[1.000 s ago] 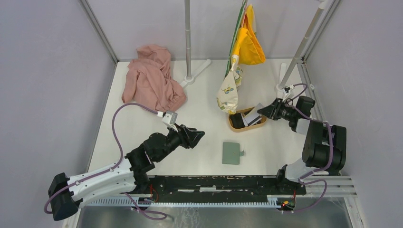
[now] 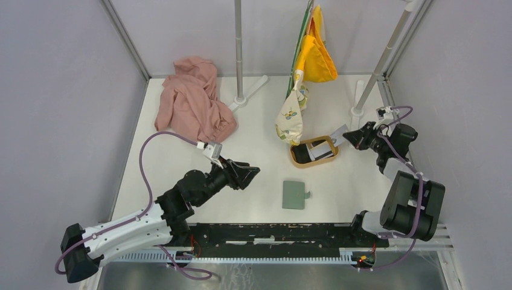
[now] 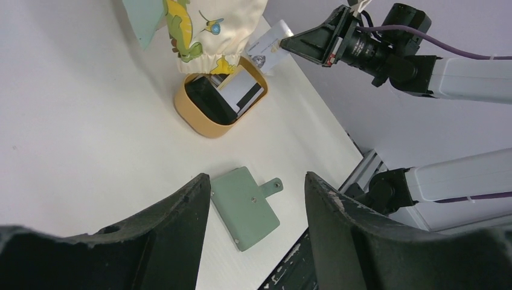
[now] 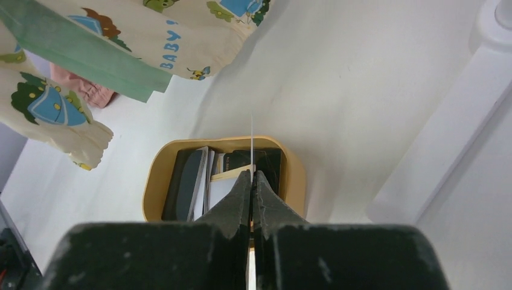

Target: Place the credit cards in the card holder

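A pale card (image 2: 340, 135) with a grey print on it is pinched at the tip of my right gripper (image 2: 349, 138), which is shut. It hangs by the right end of the tan box; in the right wrist view the card (image 4: 252, 142) appears edge-on as a thin line. More cards (image 3: 238, 86) stand inside the box. A grey-green card holder (image 2: 294, 195) with a small strap lies flat on the table in front of the box. My left gripper is open, empty, above the table to the left of the holder.
The tan oval box (image 2: 297, 163) also holds black items. Patterned and yellow cloths (image 2: 290, 118) hang close over its left side. A white stand foot (image 2: 356, 110) is near the right arm. Pink cloth (image 2: 196, 99) lies back left; the centre table is clear.
My right gripper has drawn back to the right, and the card in it has moved from over the box to its right end. The left arm has barely moved.
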